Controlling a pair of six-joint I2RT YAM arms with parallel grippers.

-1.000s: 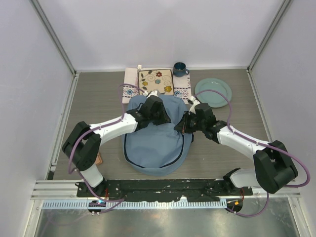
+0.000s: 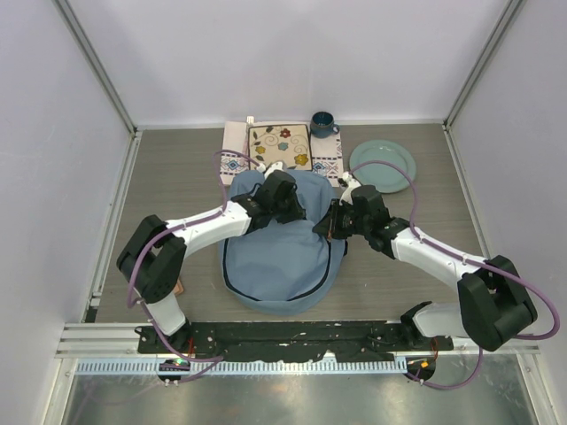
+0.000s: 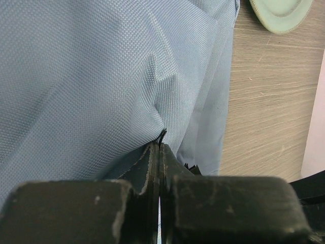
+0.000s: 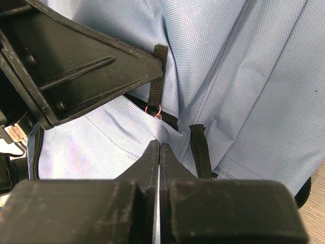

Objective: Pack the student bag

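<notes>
A blue-grey fabric bag (image 2: 275,261) lies flat on the table, its dark zipper line curving round the near edge. My right gripper is shut on a fold of the bag's fabric (image 4: 114,132) at its right side. Beside that fold, a black zipper pull (image 4: 158,76) with a small pink ring and a black strap (image 4: 200,151) can be seen. My left gripper is shut at a dark opening in the bag; a thin dark tip shows at its fingertips, and whether they pinch it is unclear. Whatever the bag contains is hidden.
Behind the bag are a patterned cloth (image 2: 325,146), a flowered square item (image 2: 280,146) and a dark blue mug (image 2: 323,124). A green plate (image 2: 383,166) rests at the back right. Wooden table (image 2: 168,177) lies to the left and right of the bag, with a small brown object on the left partly hidden under my left arm.
My left arm has shifted slightly to the right over the bag, with its gripper still near the bag's upper middle. The right arm and the bag look unchanged.
</notes>
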